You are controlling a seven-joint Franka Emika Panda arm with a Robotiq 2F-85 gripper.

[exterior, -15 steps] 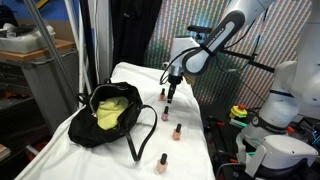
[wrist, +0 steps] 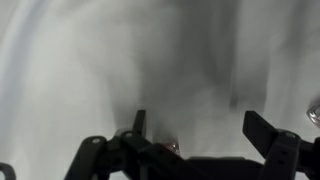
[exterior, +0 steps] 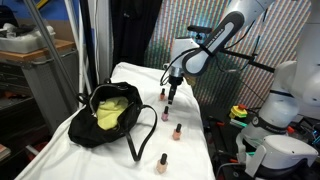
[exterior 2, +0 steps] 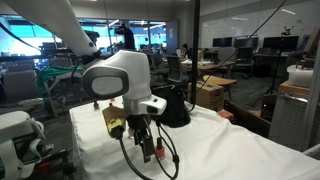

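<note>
My gripper is open, its two dark fingers wide apart with only white cloth visible between the tips in the wrist view. A small pinkish object (wrist: 172,147) shows low in that view, partly hidden behind the gripper body. Another small object (wrist: 314,112) is cut off by the right edge. In exterior view 1 the gripper (exterior: 169,97) hangs at the far part of the table among small bottle-like items: one beside it (exterior: 162,95), a pink one nearer (exterior: 165,114), an orange-pink one (exterior: 177,131), and one at the front (exterior: 162,163).
A black bag (exterior: 98,130) with yellow-green cloth (exterior: 112,112) inside lies left of the small items, its strap looping toward them. White cloth (exterior: 85,160) covers the table, bare at the front left. The robot's base (exterior: 275,155) stands at the right.
</note>
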